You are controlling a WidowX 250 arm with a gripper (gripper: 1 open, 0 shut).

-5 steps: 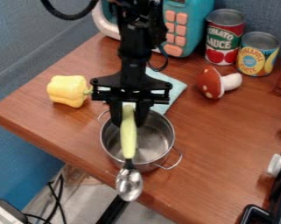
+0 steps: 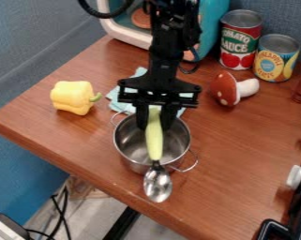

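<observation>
The black gripper (image 2: 156,114) hangs over a steel pot (image 2: 131,150) near the table's front edge, shut on the pale green handle of a spoon (image 2: 154,138). The spoon's steel bowl (image 2: 158,186) hangs toward the viewer, in front of the pot's near rim. The gripper's fingertips are partly hidden by the handle.
A yellow pepper (image 2: 74,97) lies left, a toy mushroom (image 2: 232,89) right, two cans (image 2: 239,42) behind it. A light blue cloth (image 2: 120,101) lies behind the pot. A black appliance (image 2: 285,225) stands at the right edge.
The gripper has moved slightly right and up in the view, carrying the spoon, whose bowl has shifted right and slightly up.
</observation>
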